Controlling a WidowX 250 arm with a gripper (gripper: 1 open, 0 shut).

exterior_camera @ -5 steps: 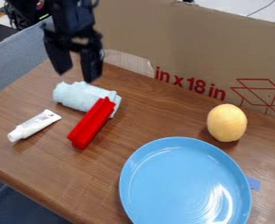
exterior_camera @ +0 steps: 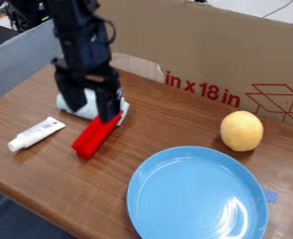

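The black gripper (exterior_camera: 93,101) hangs low over a red bar-shaped object (exterior_camera: 94,139) and a pale blue-white cloth-like roll (exterior_camera: 73,106) beneath it. Its fingers are lowered around the upper end of the red object and look apart, though blurred; whether they touch it is unclear. A white tube (exterior_camera: 37,133) lies to the left. A blue plate (exterior_camera: 197,196) sits at front right, and a yellow potato-like object (exterior_camera: 242,131) stands behind it.
A cardboard box (exterior_camera: 212,56) forms the back of the wooden table (exterior_camera: 99,196). A grey padded edge runs along the left. The table's centre is mostly clear.
The gripper has come down from above the pale roll to the upper end of the red object. The objects on the table appear unmoved.
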